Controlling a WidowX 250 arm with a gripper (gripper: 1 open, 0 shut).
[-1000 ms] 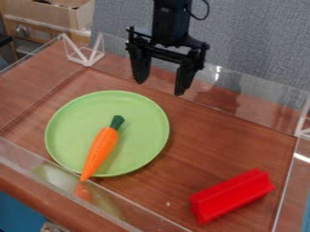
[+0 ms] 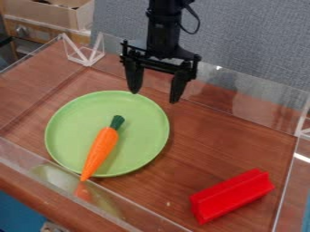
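My black gripper (image 2: 155, 83) hangs over the back middle of the wooden tray, its two fingers wide apart and pointing down, nothing between them. Below and in front of it at the left lies a green plate (image 2: 143, 138) with an orange carrot (image 2: 101, 149) on it, green top toward the back. A red block (image 2: 230, 194) lies on the wood at the front right, apart from the plate.
Clear low walls (image 2: 252, 111) surround the wooden surface (image 2: 220, 145). The wood between plate and red block is bare. Behind the back left corner stands a cardboard box (image 2: 49, 14).
My gripper has shifted slightly left and down compared with a second ago. The plate, carrot and red block have not moved.
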